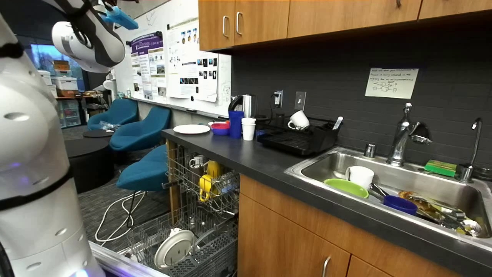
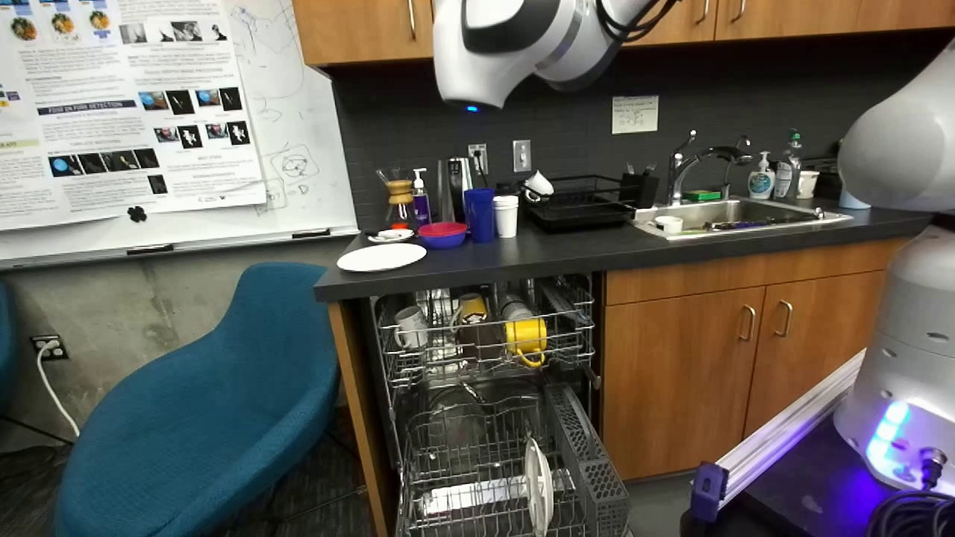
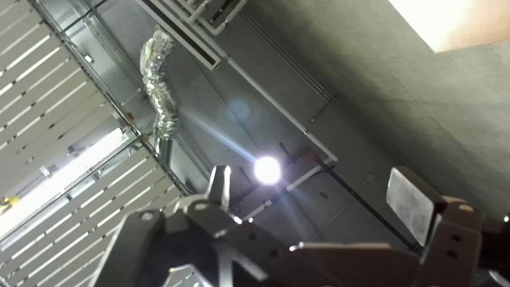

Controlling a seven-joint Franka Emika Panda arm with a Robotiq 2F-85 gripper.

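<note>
In the wrist view my gripper stands open, its two fingers wide apart with nothing between them. It faces up to the ceiling, where a bright round lamp [image 3: 267,170] shows. The arm [image 1: 87,37] is raised at the upper left in exterior view 1, well away from the counter and sink. In exterior view 2 the arm's white wrist links [image 2: 501,54] hang high over the counter's left part; the gripper itself is out of that picture.
A dishwasher's upper rack holds a yellow mug [image 2: 526,338] and other cups; a white plate [image 1: 175,247] stands in the lower rack. The dark counter [image 1: 272,161] bears a flat plate [image 1: 191,129], a blue cup [image 1: 235,124] and a drying rack [image 1: 295,138]. Dishes fill the sink [image 1: 318,171].
</note>
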